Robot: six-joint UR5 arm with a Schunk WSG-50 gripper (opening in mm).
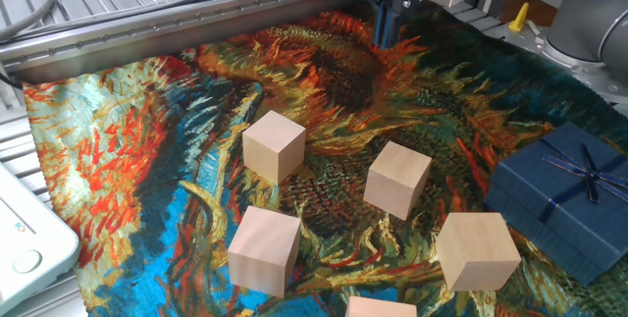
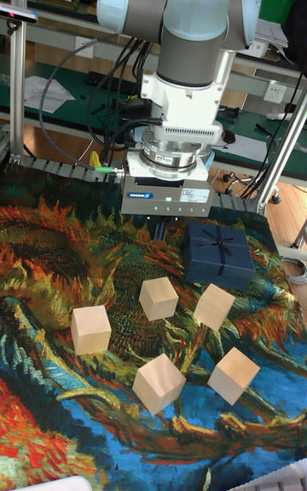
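Observation:
Several plain wooden cubes lie apart from one another on the patterned cloth (image 1: 98, 150). Exterior view 2 has one cube (image 1: 274, 148) at the upper left of the group, a second cube (image 1: 397, 182) to its right, a third cube (image 1: 264, 253) lower left and another cube (image 1: 479, 251) lower right. One more cube (image 1: 381, 308) is cut off by the bottom edge. Behind the group, away from every cube, hangs my gripper (image 1: 388, 30). In exterior view 3 the gripper (image 2: 158, 231) points down with its fingers close together, and nothing shows between them.
A dark blue box (image 2: 218, 259) with a ribbon bow sits beside the cubes, near the arm. A metal rail (image 1: 147, 37) runs along the cloth's far edge, and a white device (image 1: 29, 243) stands at the left. The cloth's left part is clear.

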